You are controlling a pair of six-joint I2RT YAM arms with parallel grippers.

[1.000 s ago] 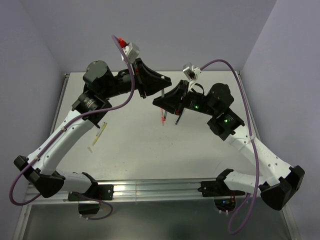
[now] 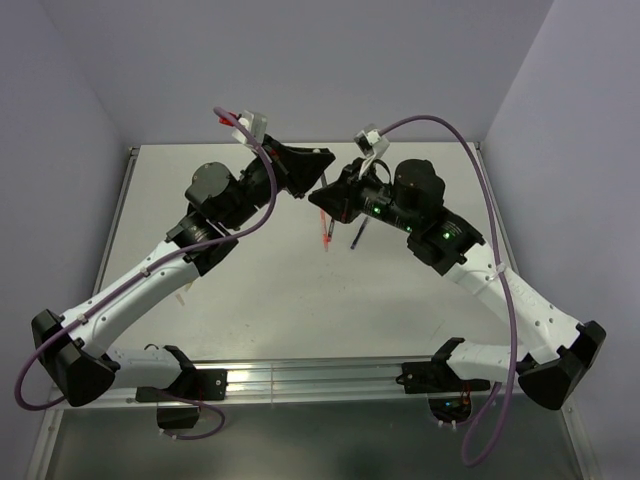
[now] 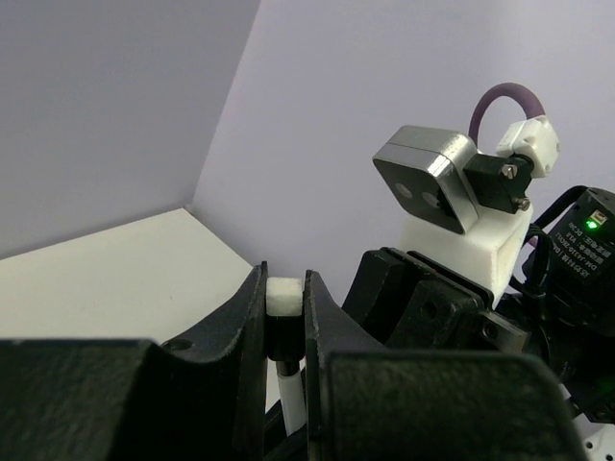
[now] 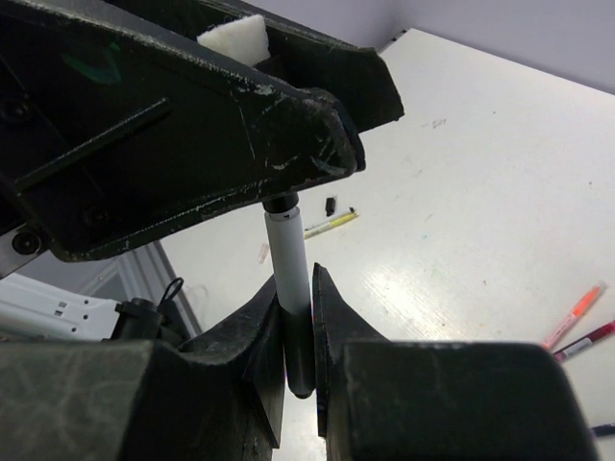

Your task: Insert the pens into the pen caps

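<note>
A white pen (image 4: pixel 291 269) with dark ends stands nearly upright, my right gripper (image 2: pixel 316 202) shut on its lower part. Above it, my left gripper (image 2: pixel 326 162) is shut on a black pen cap with a white end (image 3: pixel 284 297). The pen's black upper end goes up between the left fingers, in line with the cap. Those fingers hide the join, so how far the pen sits in the cap cannot be told. In the left wrist view, the white pen body (image 3: pixel 292 398) shows just under the black part.
An orange pen (image 4: pixel 577 312), a dark red pen (image 4: pixel 586 341) and a dark blue pen (image 2: pixel 358 234) lie on the white table (image 2: pixel 270 310). A yellow pen (image 4: pixel 332 224) and a small black piece (image 4: pixel 331 206) lie elsewhere. The table's front middle is clear.
The left gripper has shifted slightly left, and its arm has swung so it now covers the yellow pen in the top view. My right wrist has moved a little left. Both grippers stay shut.
</note>
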